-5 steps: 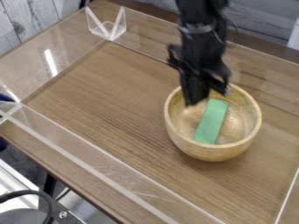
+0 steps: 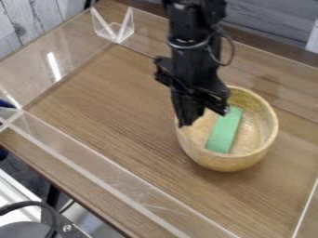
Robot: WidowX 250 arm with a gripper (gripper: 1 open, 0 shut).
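Observation:
My gripper is shut, with nothing visible between its fingers, at the upper left rim of a round cream bowl. A green oblong block lies inside the bowl, to the right of the gripper. Whether the fingertips touch the rim is unclear.
The wooden table is mostly bare on the left and at the front. A clear, angular plastic object stands at the back left. Black cables or parts are at the lower left edge.
My gripper has come slightly left from over the bowl to its upper left rim. The bowl and green block look unmoved.

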